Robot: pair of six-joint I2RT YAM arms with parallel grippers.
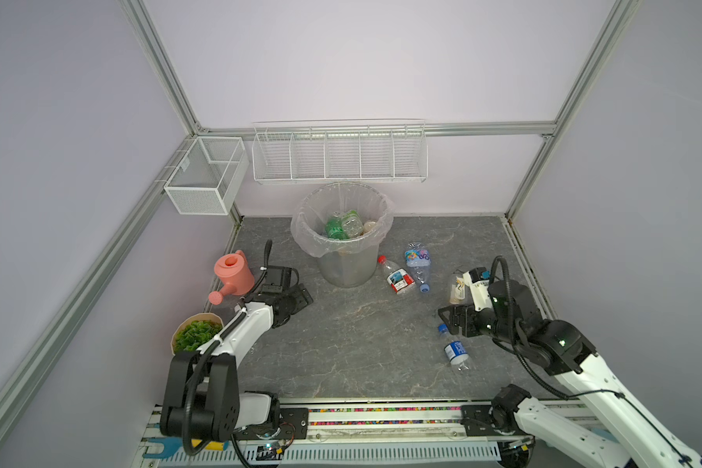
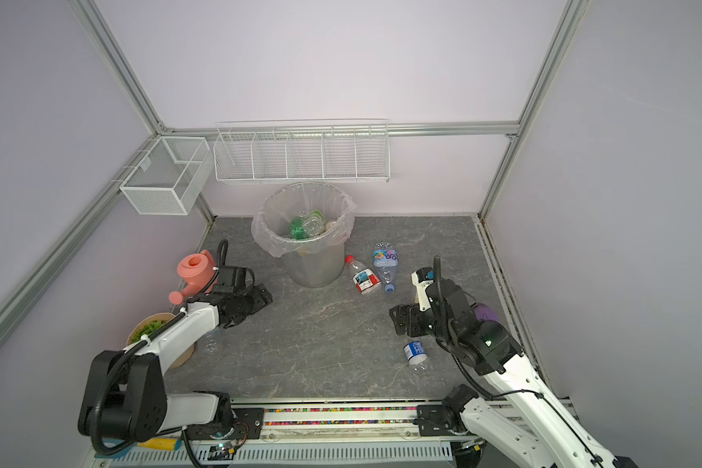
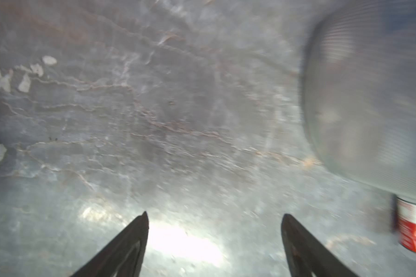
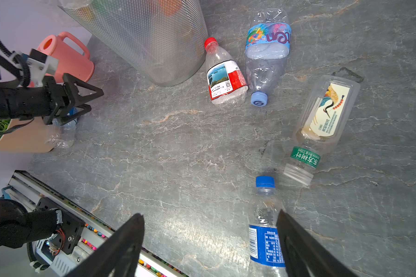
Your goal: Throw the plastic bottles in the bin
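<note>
The mesh bin [image 1: 349, 266] with a clear liner stands at the back, with several bottles [image 1: 351, 226] inside. To its right lie a red-capped bottle [image 4: 226, 76] and a crumpled clear bottle [image 4: 266, 57]. A green-labelled bottle [image 4: 325, 120] and a blue-capped bottle [image 4: 265, 230] lie farther right. My right gripper is open, empty, above the table beside the blue-capped bottle. My left gripper is open over bare tabletop, left of the bin. Another clear bottle [image 4: 65, 133] lies beneath the left arm, mostly hidden in the top views.
A pink watering can [image 1: 234, 273] and a bowl of greenery [image 1: 197, 334] stand along the left side. Wire baskets [image 1: 339, 156] hang on the back wall above the bin. The table's middle [image 1: 351, 335] is clear.
</note>
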